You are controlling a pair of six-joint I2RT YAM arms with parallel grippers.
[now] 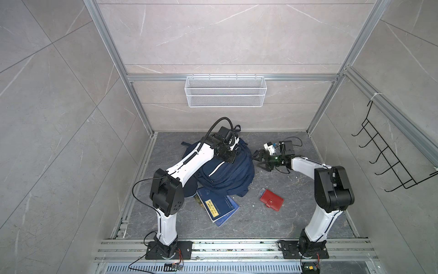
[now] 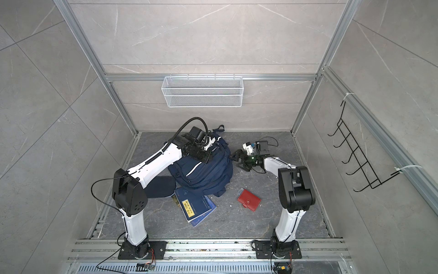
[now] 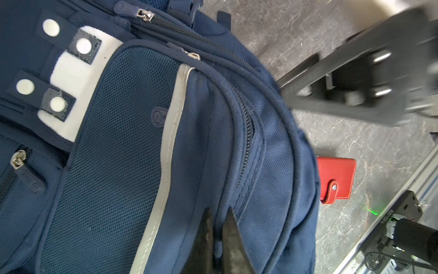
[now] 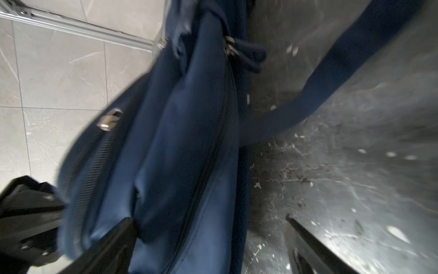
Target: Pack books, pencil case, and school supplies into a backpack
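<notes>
A navy backpack (image 1: 237,178) lies on the floor, its zipped front upward in the left wrist view. My left gripper is shut at its zipped right edge; some piping seems to run at the fingertips, and whether it is pinched is unclear. My right gripper (image 1: 260,157) stands open beside the backpack's right side, where a strap (image 4: 333,64) sticks out above the floor; its fingers are blurred in its wrist view. Blue books (image 1: 214,203) lie at the backpack's front, and a red wallet-like case (image 1: 272,200) lies to the right of them.
A white mesh shelf (image 1: 225,91) hangs on the back wall and a black hook rack (image 1: 385,155) on the right wall. Floor is clear at the front right and along the far left.
</notes>
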